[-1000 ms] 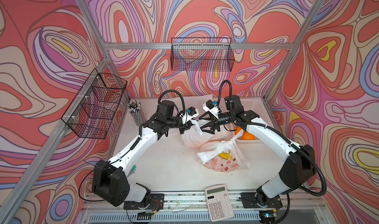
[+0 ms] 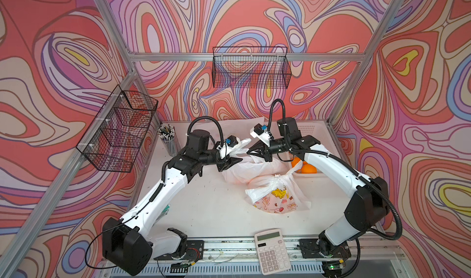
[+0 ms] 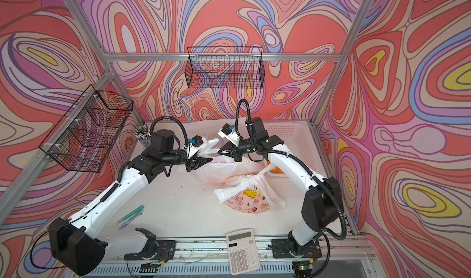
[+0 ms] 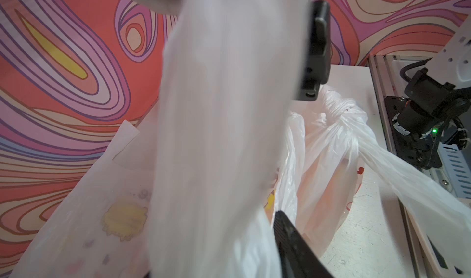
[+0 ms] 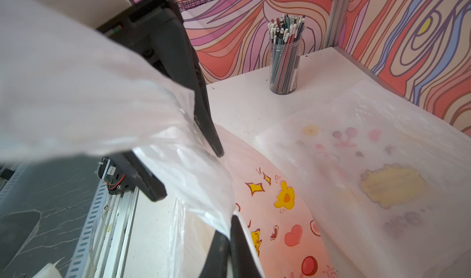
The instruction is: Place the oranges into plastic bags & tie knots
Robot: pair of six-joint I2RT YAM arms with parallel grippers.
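Observation:
A white plastic bag (image 2: 252,167) with printed pink sheet lies mid-table, its top drawn up between both grippers. My left gripper (image 2: 228,161) is partly open beside the bag's raised white strand. My right gripper (image 2: 260,153) is shut close to that strand, which runs across its fingertips in the right wrist view; whether any is pinched is unclear. A second bag (image 2: 277,199), knotted at the top, lies in front. Oranges (image 2: 307,168) sit behind the right arm.
A pale basket (image 2: 321,131) stands at the back right, a pencil cup (image 2: 168,141) at the back left, a calculator (image 2: 272,251) on the front edge. The front left of the table is mostly clear. Wire baskets hang above.
My left gripper has moved left and toward the front, away from the right one, and the raised bag strand stretched upward. My right gripper has gone from open to shut.

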